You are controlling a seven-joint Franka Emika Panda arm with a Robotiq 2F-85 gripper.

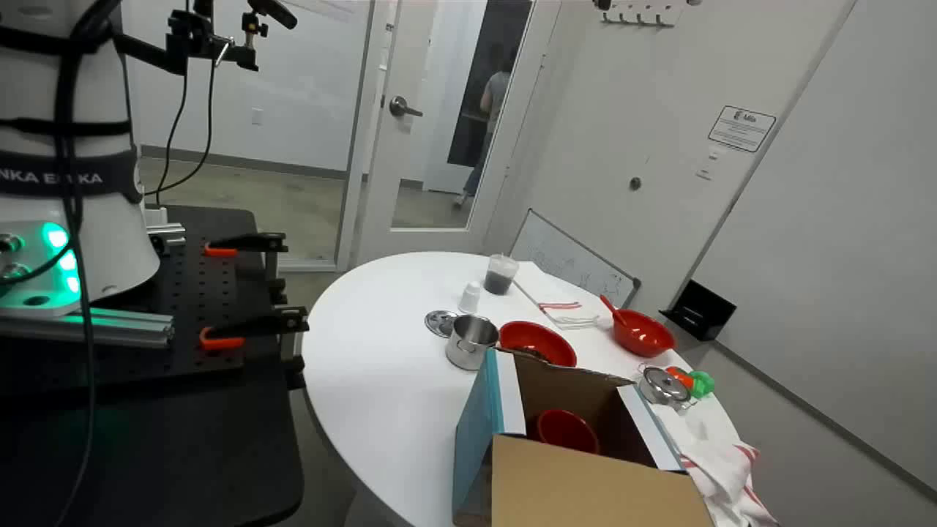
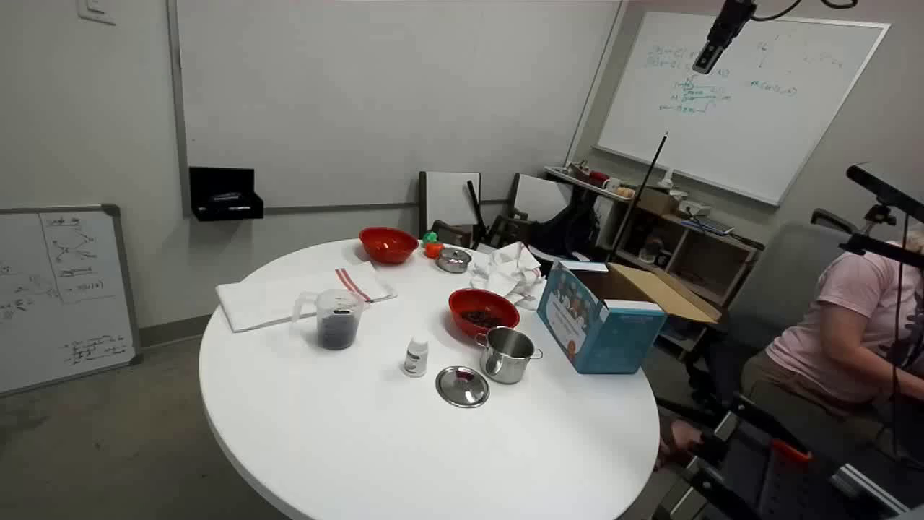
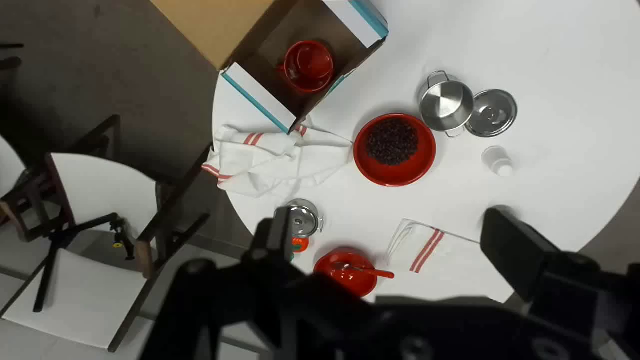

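High above the round table, my gripper stands open, its dark fingers wide apart with nothing held between them. It also shows at the top of exterior view 2, as a gripper far from everything on the table. Below it lie a red bowl of dark beans, an open steel pot, its loose lid and a small white bottle. A second red bowl holds a red-handled spoon. A clear measuring cup with dark contents stands on the table, mostly hidden by a finger in the wrist view.
An open blue box with a red cup inside stands at the table's edge. Nearby are a crumpled towel, a lidded pot and a folded towel. The white table's front is bare.
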